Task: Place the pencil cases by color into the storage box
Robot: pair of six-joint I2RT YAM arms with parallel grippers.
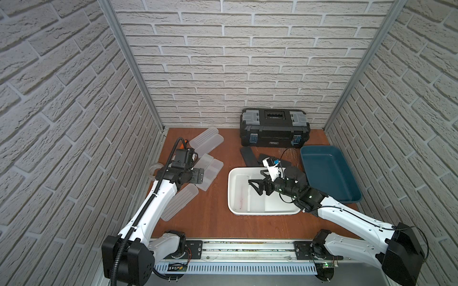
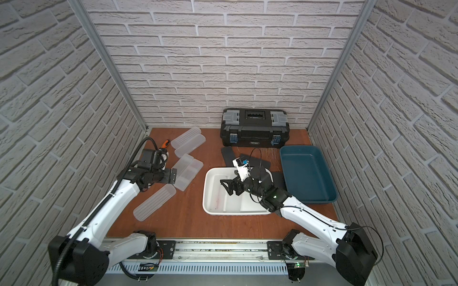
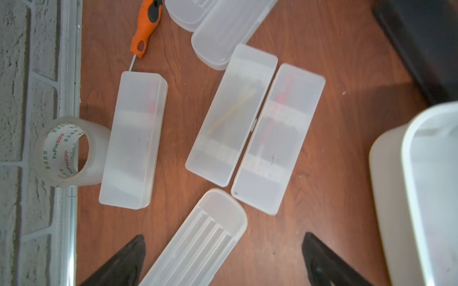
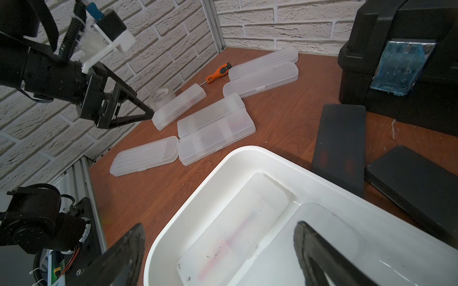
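My left gripper hangs open and empty over several translucent pencil cases on the left, including two side-by-side cases (image 3: 276, 138), one case (image 3: 131, 140) beside a tape roll, and a ridged case (image 3: 190, 245). Over the white box (image 1: 231, 190), my right gripper has its fingers apart, nothing between them. Two translucent cases (image 4: 231, 224) lie inside that box. Dark cases (image 4: 338, 143) lie just behind it.
A black toolbox (image 1: 274, 127) stands at the back, an empty blue tray (image 1: 329, 174) at the right. An orange screwdriver (image 3: 145, 26) and tape roll (image 3: 95, 157) are at the left edge. Bare table lies front-centre.
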